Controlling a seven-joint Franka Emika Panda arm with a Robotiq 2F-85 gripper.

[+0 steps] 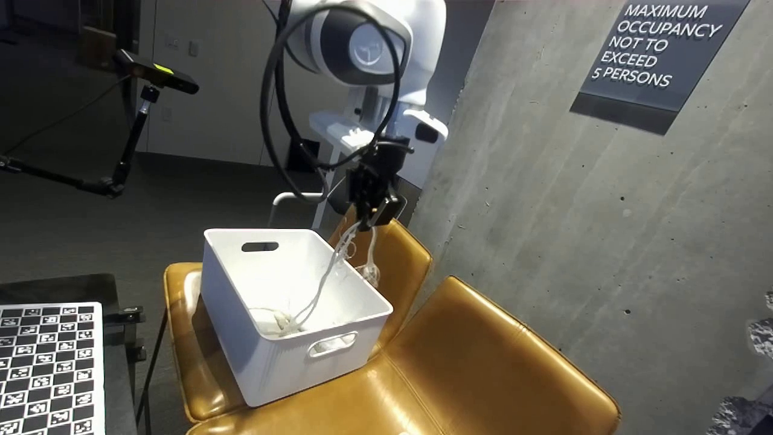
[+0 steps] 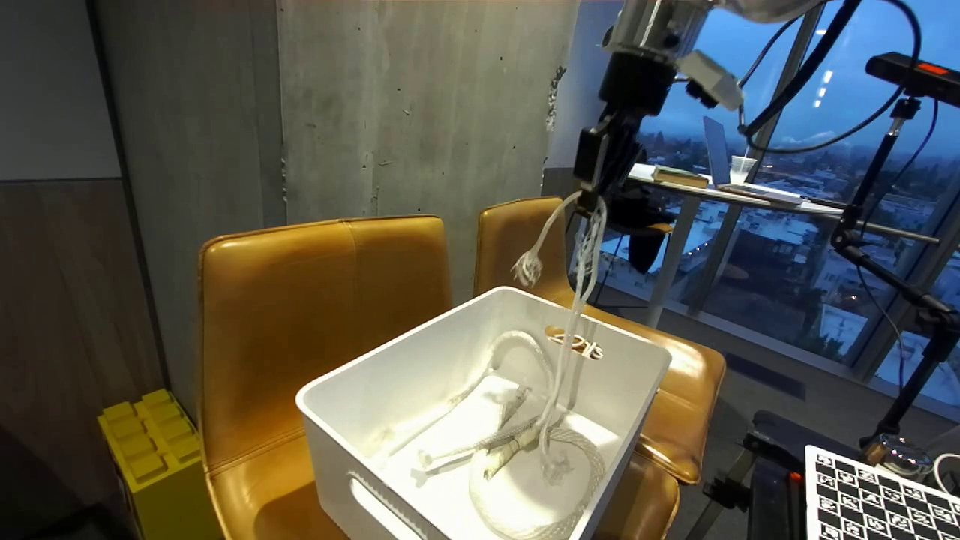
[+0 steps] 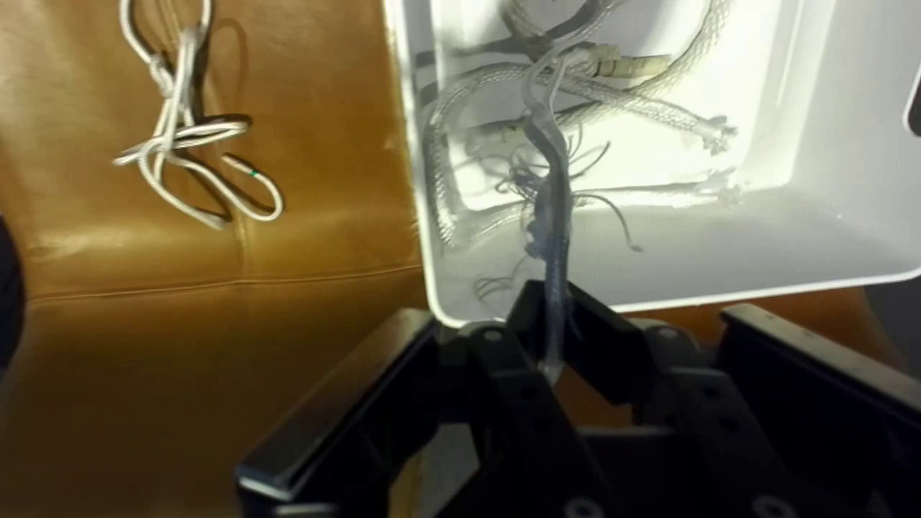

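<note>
My gripper (image 2: 589,208) is shut on a pale rope (image 2: 576,310), held high above the far end of a white bin (image 1: 293,347). One strand of the rope hangs down into the bin, while a short frayed end (image 2: 528,268) dangles free in the air. In the wrist view the held rope (image 3: 554,233) runs up from between the dark fingers. More pale braided ropes (image 2: 585,468) lie coiled on the bin's floor, close to the hanging strand's lower end; whether they are joined to it I cannot tell.
A bundle of thin white cord (image 3: 177,142) rests on the tan seat outside the bin. Tan chairs (image 1: 500,348) stand around and under the bin, with a concrete wall (image 1: 623,239) behind. A checkered board (image 1: 51,362) sits to one side.
</note>
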